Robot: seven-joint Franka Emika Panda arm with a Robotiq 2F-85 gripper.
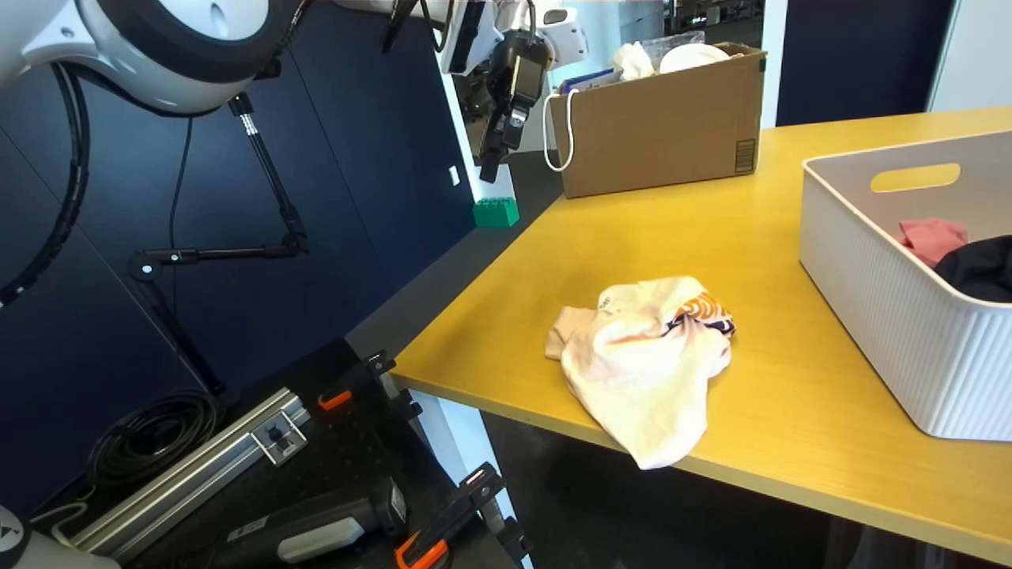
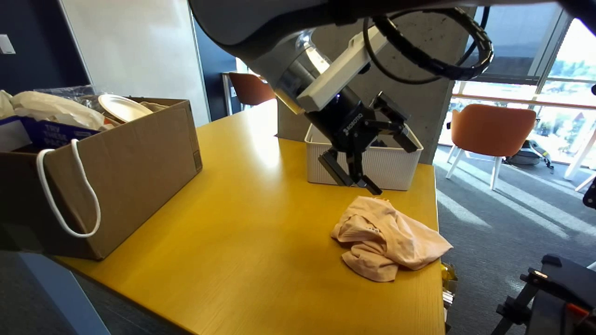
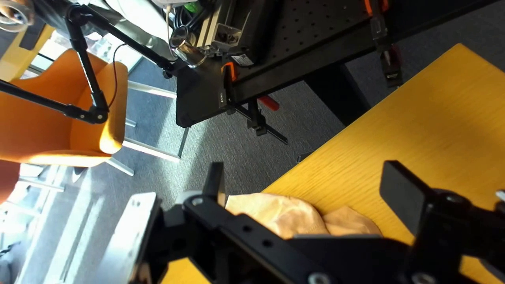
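A crumpled peach cloth [image 1: 655,370] with an orange and dark print lies on the yellow table, one corner hanging over its edge. In exterior view 2 my gripper [image 2: 385,162] is tilted, high above the table, clear of the cloth [image 2: 385,237]. Its fingers stand wide apart in the wrist view, with nothing gripped between them. Part of the cloth [image 3: 279,213] shows there beyond the gripper, the rest hidden behind the gripper body. A ribbed white bin [image 1: 863,303] on the table contains pink cloth [image 1: 932,239] and black cloth [image 1: 982,269].
An open cardboard box [image 1: 664,123] full of items stands at the table's far left corner in exterior view 1. Bare yellow tabletop [image 2: 246,223] lies between box and cloth. A black bench [image 3: 322,33] with clamps is across a gap from the table.
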